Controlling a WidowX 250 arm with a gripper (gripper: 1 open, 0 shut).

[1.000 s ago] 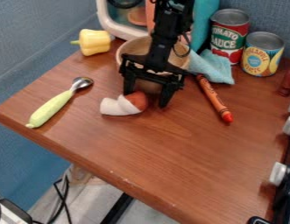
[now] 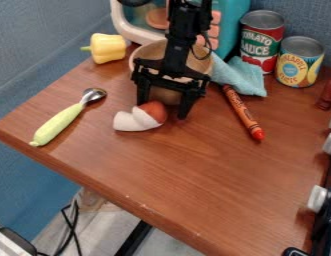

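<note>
My black gripper (image 2: pixel 162 96) hangs over the front of a tan bowl (image 2: pixel 197 60), its fingers low beside a red-and-white object (image 2: pixel 136 120) lying on the wooden table (image 2: pixel 168 180). Whether the fingers hold anything is unclear, as the red end sits right at them.
An ice cream scoop (image 2: pixel 56 123) lies left, a yellow pepper (image 2: pixel 109 47) behind it. A blue cloth (image 2: pixel 239 76), orange crayon (image 2: pixel 243 114), two cans (image 2: pixel 260 43) and a small red bottle (image 2: pixel 328 96) are right. The table's front is clear.
The gripper has shifted slightly; it now stands a little higher than about a second ago. The objects on the table look nearly unchanged.
</note>
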